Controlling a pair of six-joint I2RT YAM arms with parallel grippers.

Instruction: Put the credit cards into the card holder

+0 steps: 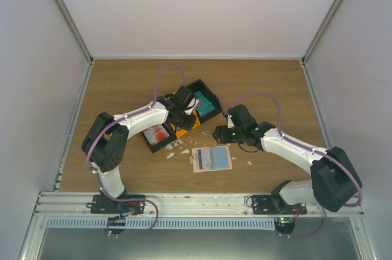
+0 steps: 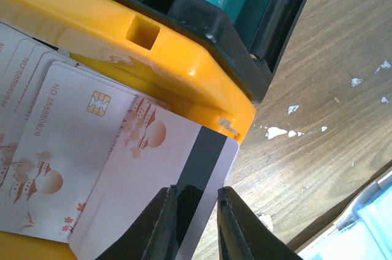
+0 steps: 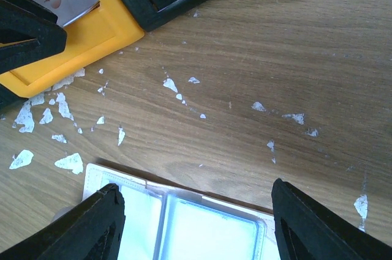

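White credit cards with a chip (image 2: 73,125) lie fanned in the yellow tray (image 2: 79,0). My left gripper is over the end card with the black stripe; its tips are close together at that card's edge, and whether they grip it is unclear. My right gripper stands open above the card holder (image 1: 212,159), a flat board with pale clear pockets, nothing between its fingers.
A black tray with teal cards (image 1: 204,104) adjoins the yellow one at upper right, another with red-patterned cards (image 1: 156,133) at lower left. White flakes litter the wood table, which is clear at the back and sides.
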